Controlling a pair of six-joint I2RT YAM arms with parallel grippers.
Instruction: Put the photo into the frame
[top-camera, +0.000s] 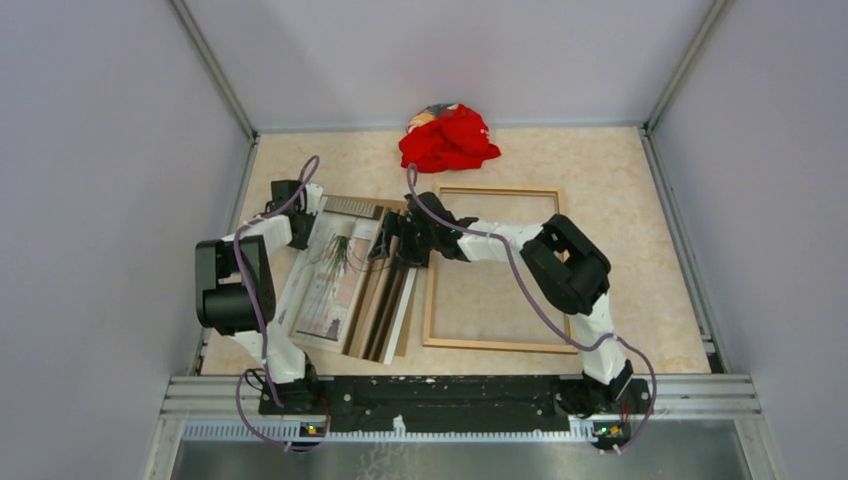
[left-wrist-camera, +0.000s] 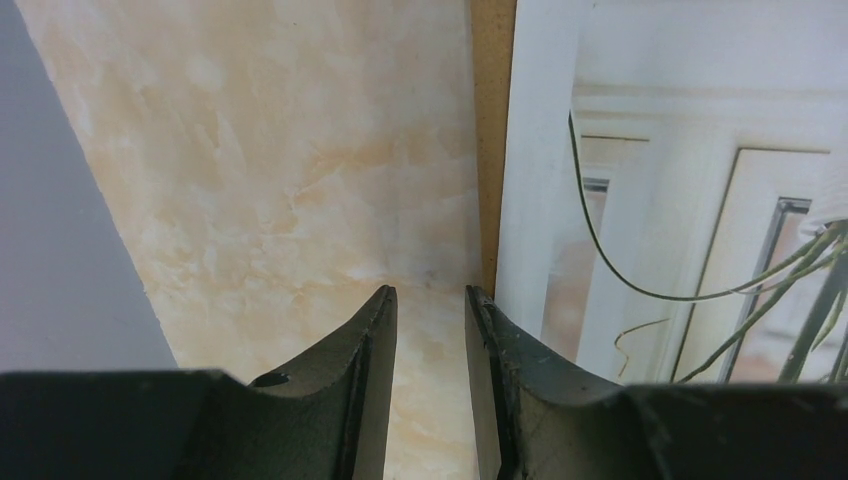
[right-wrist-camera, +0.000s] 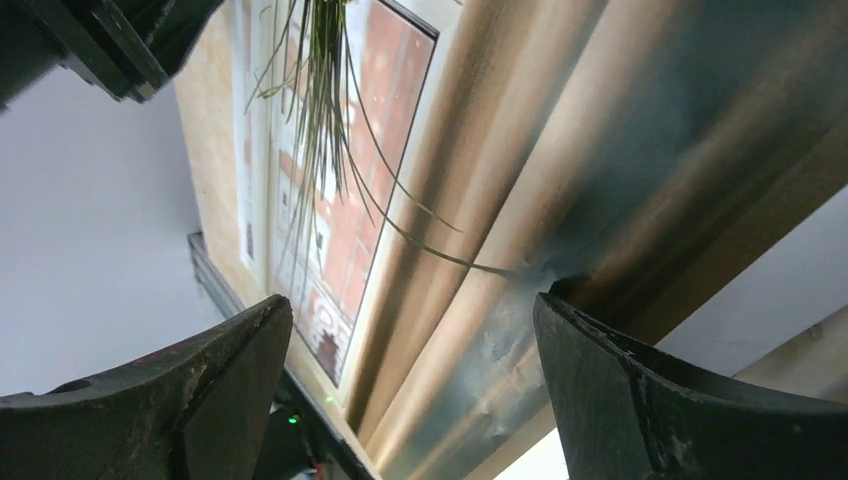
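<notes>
The photo (top-camera: 338, 285), with a plant picture and brown stripes, lies skewed left of the wooden frame (top-camera: 500, 348). Brown board (top-camera: 403, 340) shows along its right edge. My left gripper is at the photo's upper left edge. A small gap with bare tabletop separates its fingertips, and the right one lies against the brown edge strip (left-wrist-camera: 490, 150). Nothing shows clearly gripped there. Over the photo's striped right part, my right gripper stands open with nothing held between its fingers. It hides the photo's upper right corner from above.
A red cloth (top-camera: 448, 140) lies bunched at the back of the table. The wooden frame's interior is empty apart from my right arm crossing above it. Free tabletop (top-camera: 630, 250) lies to the frame's right.
</notes>
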